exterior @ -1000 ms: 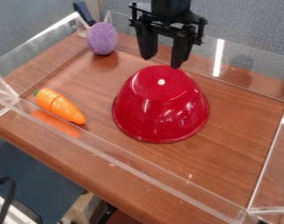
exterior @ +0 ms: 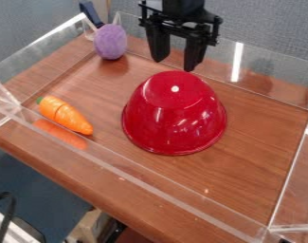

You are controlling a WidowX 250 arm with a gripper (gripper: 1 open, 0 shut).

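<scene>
My black gripper (exterior: pixel 179 47) hangs at the top centre, fingers apart and pointing down, with nothing seen between them. Below it an upturned red bowl (exterior: pixel 174 116) rests on the wooden table. An orange toy carrot (exterior: pixel 65 115) lies at the left. A purple oval object (exterior: pixel 111 43), apparently a toy vegetable, sits at the back left.
Clear low walls border the wooden table (exterior: pixel 244 166), which has bare room to the right of the bowl and between the carrot and the purple toy.
</scene>
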